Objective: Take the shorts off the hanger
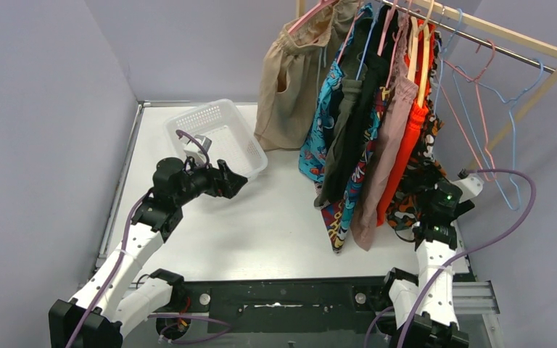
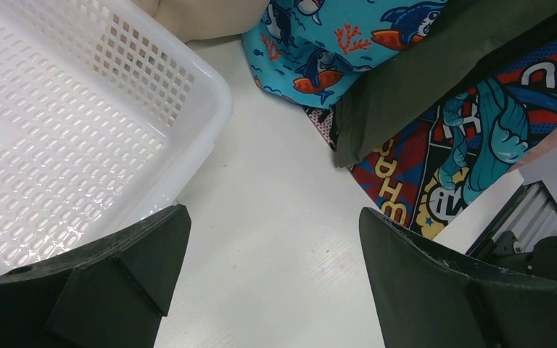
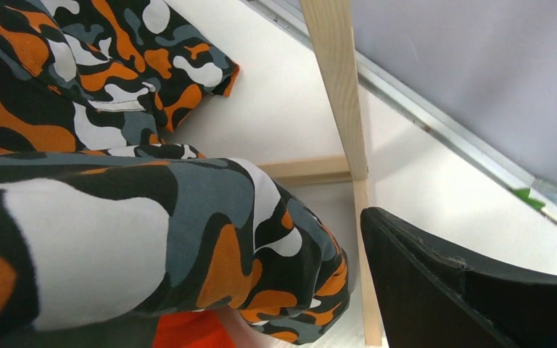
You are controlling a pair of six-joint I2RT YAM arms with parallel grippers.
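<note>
Shorts in a black, orange, white and grey camouflage pattern hang at the right end of the row of clothes. In the right wrist view their fabric fills the left half and covers one finger. My right gripper is open, with its other finger bare at the right of that cloth. Whether fabric lies between the fingers cannot be told. My left gripper stands open and empty over the white table, beside the basket. Bare pink and blue hangers dangle above the right arm.
A wooden rack with a metal rail carries several garments, among them orange, mauve and beige ones. An empty white basket stands at back left. Clear table lies between the arms.
</note>
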